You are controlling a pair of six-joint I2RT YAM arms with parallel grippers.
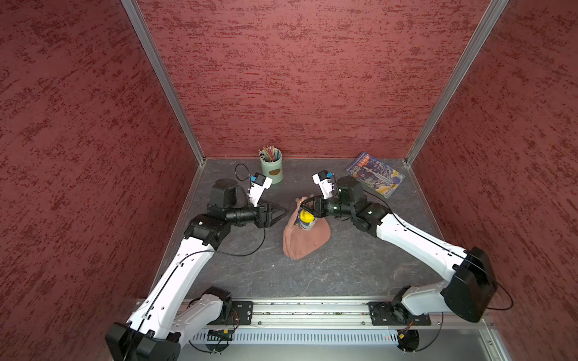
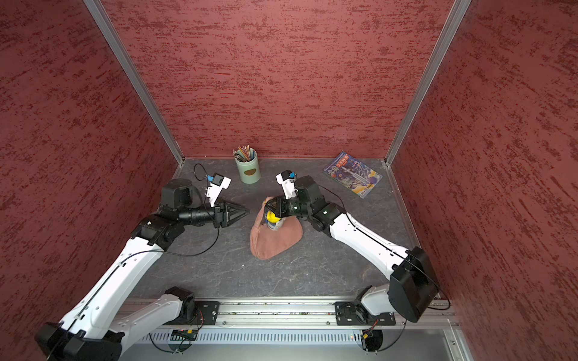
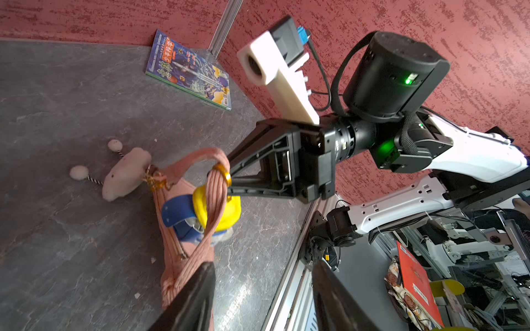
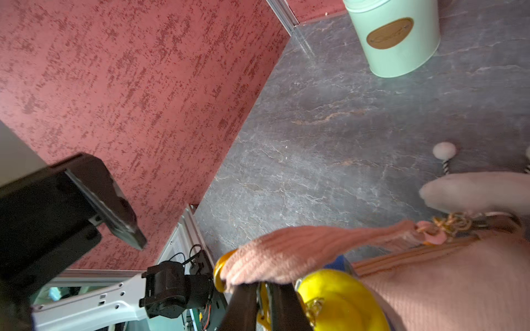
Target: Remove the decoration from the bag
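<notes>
A pink bag [image 1: 308,239] lies on the table, its corded strap [image 3: 215,193] raised in a loop. Around the strap sits a gold ring [image 3: 222,172]; the decoration [image 3: 230,212], yellow and blue, hangs beside it. My right gripper is shut on gold metal by that ring, with the strap across its fingertips. What exactly is pinched is partly hidden. To the left of the bag, apart from it, my left gripper [image 1: 283,214] stands open and empty; its dark fingers [image 3: 199,300] show low in the left wrist view.
A pale green cup [image 1: 272,167] of pencils stands behind the left arm. At the back right lies a magazine [image 1: 375,173]. A pinkish plush piece with ball ends [image 3: 127,173] rests behind the bag. Bare table [image 1: 253,273] lies in front.
</notes>
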